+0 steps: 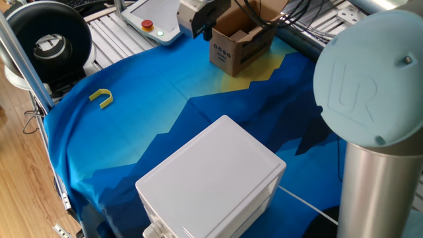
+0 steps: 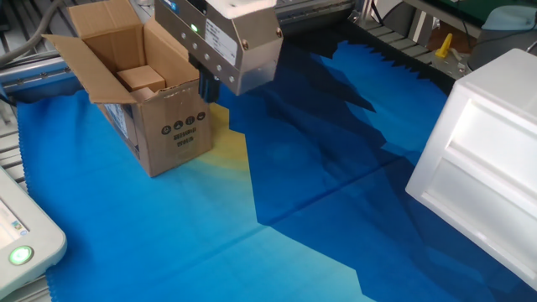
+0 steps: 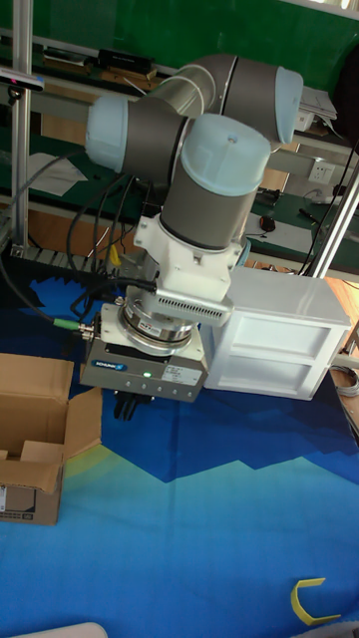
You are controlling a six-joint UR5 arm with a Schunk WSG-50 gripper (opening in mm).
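My gripper hangs from the arm above the blue cloth, its short black fingers pointing down. In exterior view 2 the gripper appears in front of the right end of an open cardboard box. The fingers overlap in every view, so how the fingers stand is unclear, and no object shows below them. A smaller carton is inside the box. The white drawer cabinet stands on the cloth, its drawer fronts closed in exterior view 3. A yellow U-shaped piece lies alone on the cloth.
A teach pendant with a red stop button rests at the table's edge. Cables from the arm droop over the box. Open cloth stretches between the yellow piece, the box and the cabinet.
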